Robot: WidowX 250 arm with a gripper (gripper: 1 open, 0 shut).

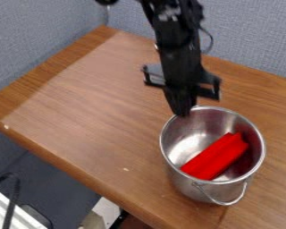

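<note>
A steel pot (178, 180) with a wire handle stands on the wooden table (92, 94), right of centre. A red bar-shaped object (214, 156) lies inside it at a slant. The black gripper (181, 109) hangs above the pot's back-left rim, pointing down and shut, with nothing visible between its fingers.
Grey padded walls stand behind and left of the table. The table's left half is bare. Past its front-left edge are a dark floor, a white object (1, 210) with a black cable and a pale strip.
</note>
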